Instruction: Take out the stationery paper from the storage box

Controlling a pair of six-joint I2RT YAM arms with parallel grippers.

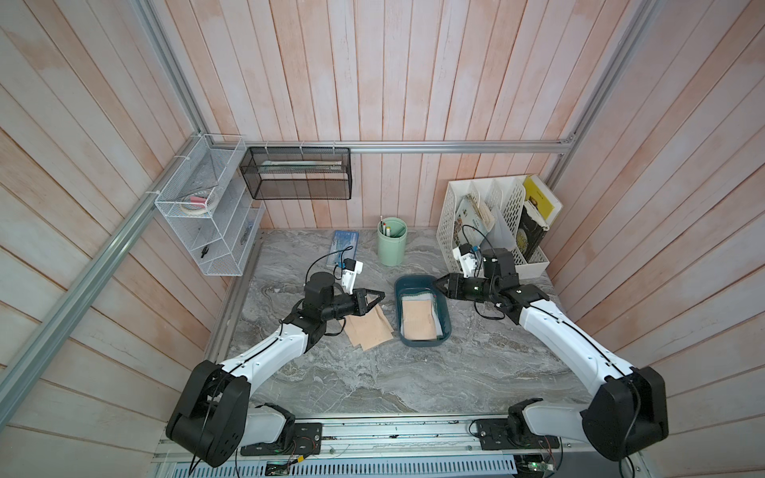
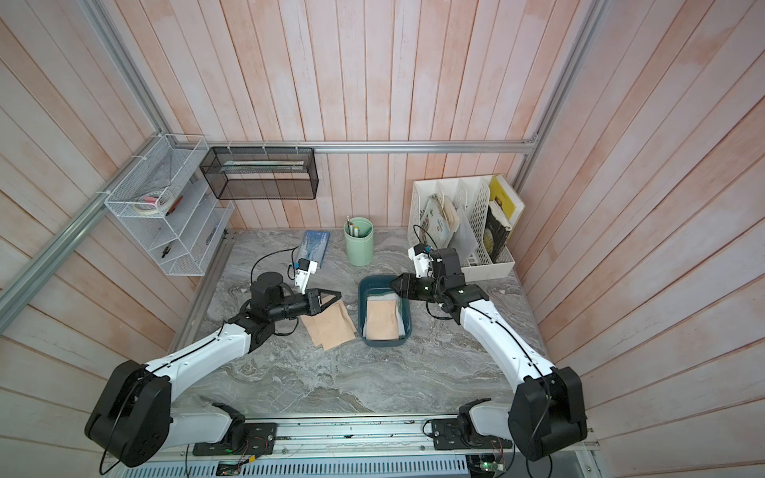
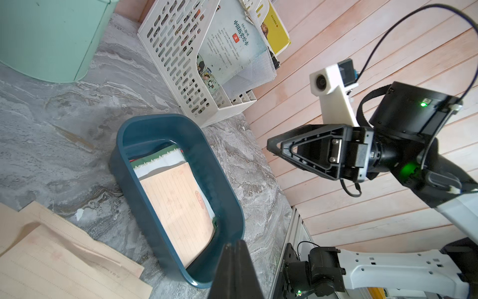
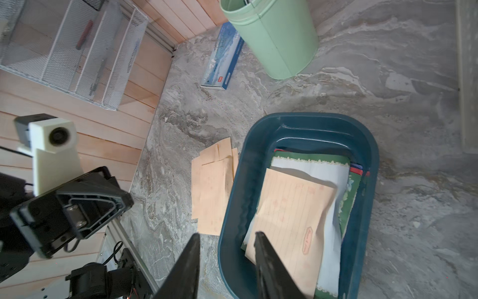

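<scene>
The dark teal storage box [image 1: 444, 314] holds lined tan stationery paper [image 4: 291, 219] over white, green-edged sheets. More tan sheets [image 3: 64, 269] lie loose on the counter left of the box. Above these loose sheets, my left gripper is shut, nothing visible between its fingers. My right gripper stands open and empty over the upper right part of the box, its fingertips pointing toward the box.
A mint pen cup [image 1: 391, 248] and a blue package [image 4: 220, 59] stand and lie at the back. A white file organiser [image 2: 478, 267] fills the back right. Wire baskets hang on the walls. The front counter is clear.
</scene>
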